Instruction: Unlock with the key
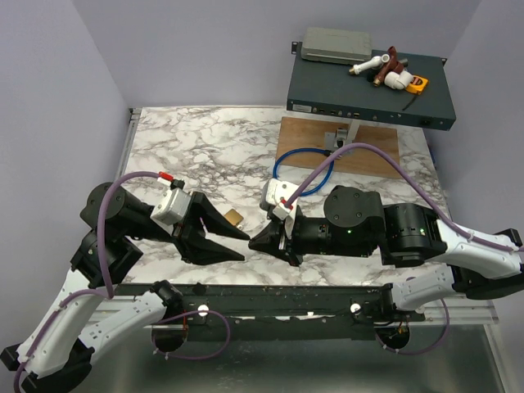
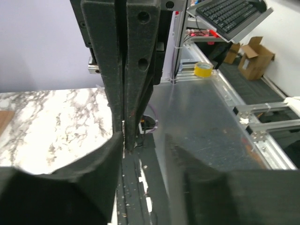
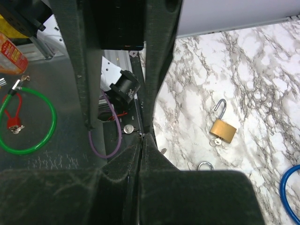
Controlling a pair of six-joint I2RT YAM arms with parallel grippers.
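In the top view my left gripper [image 1: 246,247] stands open, its two fingertips spread just short of the tip of my right gripper [image 1: 252,243]. The right gripper is shut, and its narrow tip reaches toward the gap between the left fingers. A thin pale line shows at the right tip in the left wrist view, too small to identify. The brass padlock [image 3: 223,131] lies on the marble with its shackle swung open; in the top view it is the small gold block [image 1: 232,217]. A small silver key sits in the padlock's body.
Past the right fingers, a metal ring [image 3: 205,166] partly shows. A blue cable loop [image 1: 276,169] lies near the wooden board [image 1: 295,145], beneath a raised dark equipment box [image 1: 327,80]. The marble's back left is bare. A dark rail [image 1: 270,296] runs along the front edge.
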